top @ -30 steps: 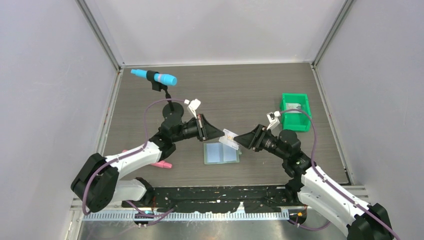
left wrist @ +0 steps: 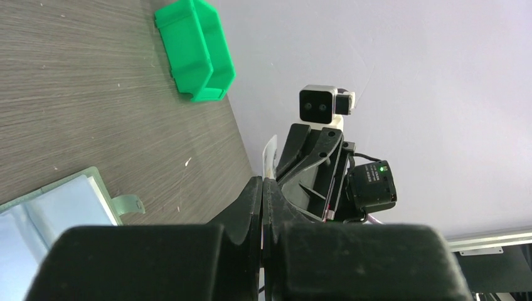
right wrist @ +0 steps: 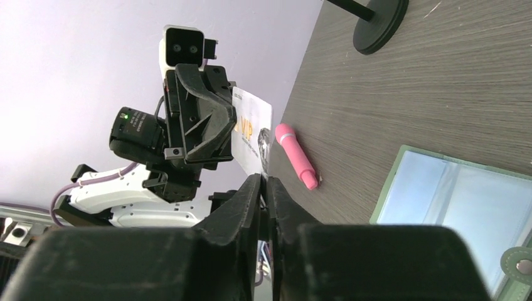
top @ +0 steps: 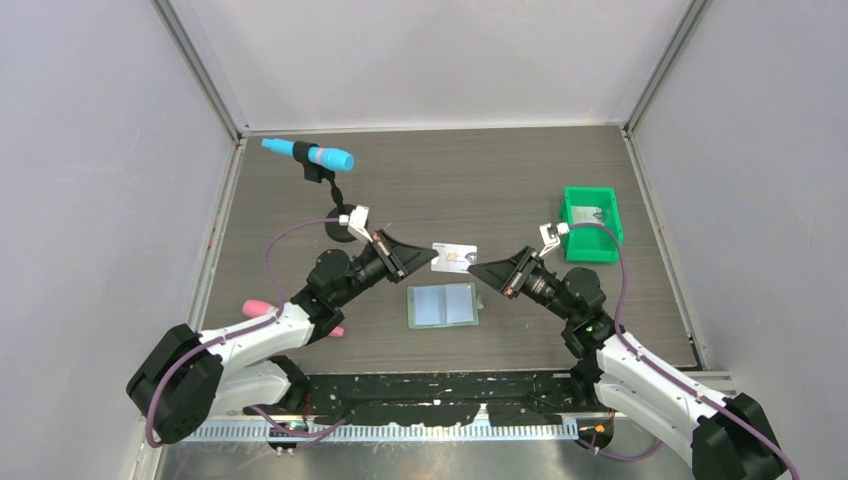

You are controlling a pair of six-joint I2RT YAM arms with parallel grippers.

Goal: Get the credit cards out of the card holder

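A white card (top: 454, 257) marked VIP is in the air between the two grippers, above the table. The right wrist view shows the card (right wrist: 250, 128) upright, reaching down to the fingertips of my right gripper, which are slightly open at its edge. My left gripper (top: 433, 254) is shut, its tips at the card's other end; in the left wrist view the card (left wrist: 270, 157) shows edge-on at its tips. The open card holder (top: 442, 305), green-edged with clear sleeves, lies on the table below, toward the front.
A green bin (top: 590, 245) with something pale inside stands at the right. A blue cylinder (top: 330, 157) on a black stand is at back left. A pink cylinder (right wrist: 295, 157) lies at the front left. The back middle of the table is clear.
My left gripper has moved left and slightly back. The card has shifted back and turned more level in the top view, uncovering the holder. The right gripper has moved only slightly.
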